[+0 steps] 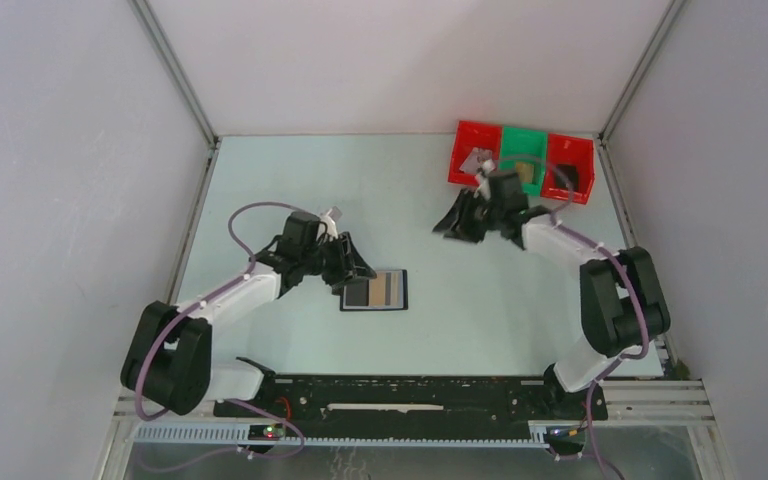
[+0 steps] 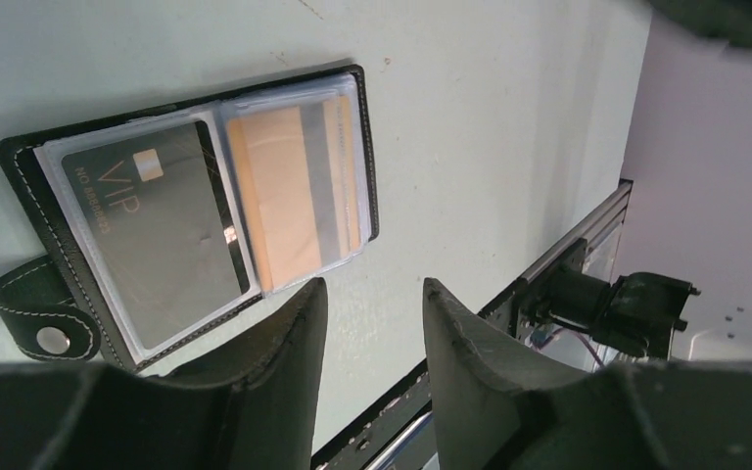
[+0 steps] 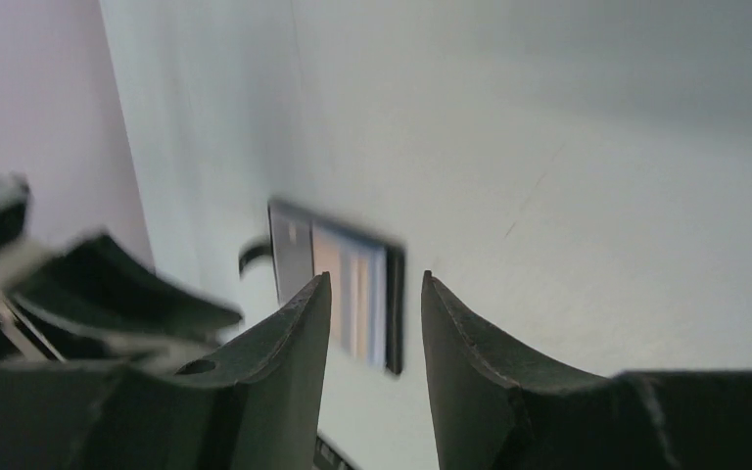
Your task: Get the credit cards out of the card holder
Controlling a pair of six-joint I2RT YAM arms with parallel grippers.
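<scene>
The open card holder lies on the pale table; the left wrist view shows a black VIP card in its left sleeve and a tan striped card in the right one. My left gripper hangs open at the holder's upper edge, its fingertips empty in the left wrist view. My right gripper stands open and empty above the table, up and right of the holder, which appears blurred in the right wrist view.
Red, green and red bins sit at the back right, with items inside. The table between holder and bins is clear, as is the area left and behind.
</scene>
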